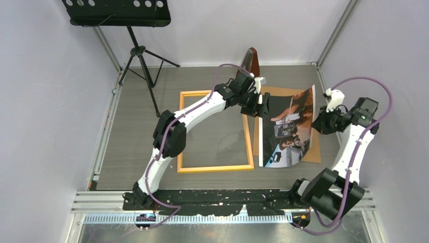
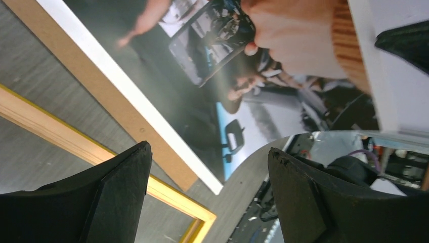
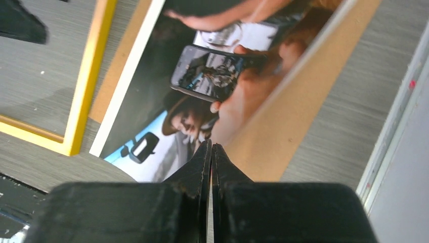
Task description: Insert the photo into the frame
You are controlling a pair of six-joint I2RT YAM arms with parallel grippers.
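The photo (image 1: 287,129), white-edged and showing hands with a phone, lies over a brown backing board (image 1: 312,152) to the right of the wooden frame (image 1: 215,167). Its right side curves up off the board. My right gripper is shut on that raised right edge, and in the left wrist view one of its dark fingers (image 2: 404,43) meets the white border. Above the photo's upper left edge, my left gripper (image 1: 262,106) stands open. Its fingers (image 2: 121,187) are wide apart with nothing held between them. The left arm hides part of the frame's top right corner.
A brown metronome (image 1: 254,63) stands at the back, close behind the left gripper. The black music stand (image 1: 137,53) occupies the back left. A wall (image 1: 389,61) runs close along the right arm. The frame's inside is empty.
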